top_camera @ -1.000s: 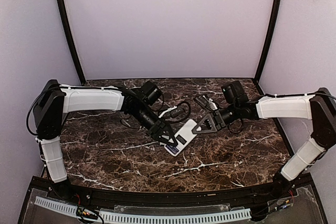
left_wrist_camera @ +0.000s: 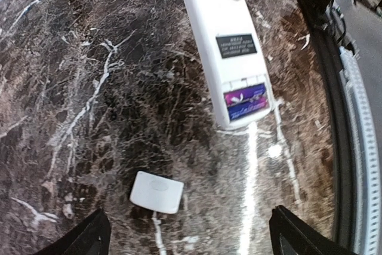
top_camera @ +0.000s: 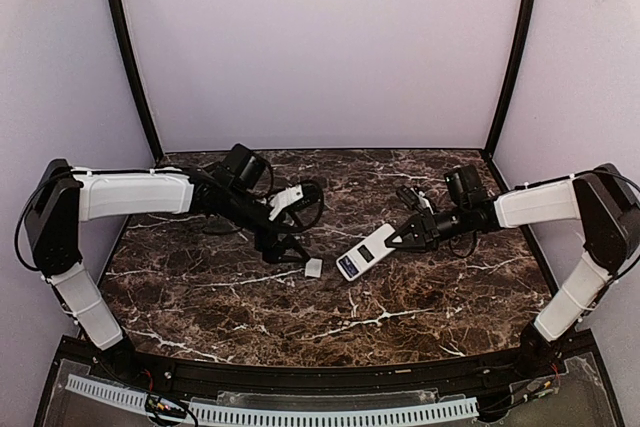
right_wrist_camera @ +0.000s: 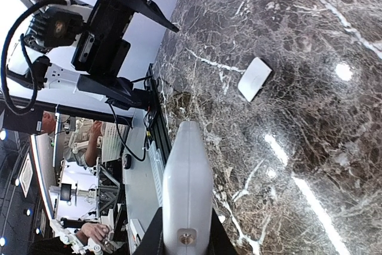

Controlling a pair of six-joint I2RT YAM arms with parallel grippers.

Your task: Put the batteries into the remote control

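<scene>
The white remote (top_camera: 366, 252) is held above the table by my right gripper (top_camera: 400, 238), shut on its upper end. Its lower end shows a purple item (left_wrist_camera: 245, 101), apparently a battery, in a recess. In the right wrist view the remote (right_wrist_camera: 187, 189) is seen end-on. My left gripper (top_camera: 280, 247) is open, left of the remote, with nothing between its fingers. A small white rectangular piece (left_wrist_camera: 156, 191) lies on the table between the grippers, possibly the battery cover.
The dark marble table (top_camera: 220, 307) is clear around the white piece and toward the front. The table's front edge has a dark rail.
My left gripper has pulled back left from the remote, uncovering the white piece. My right gripper has moved slightly right with the remote.
</scene>
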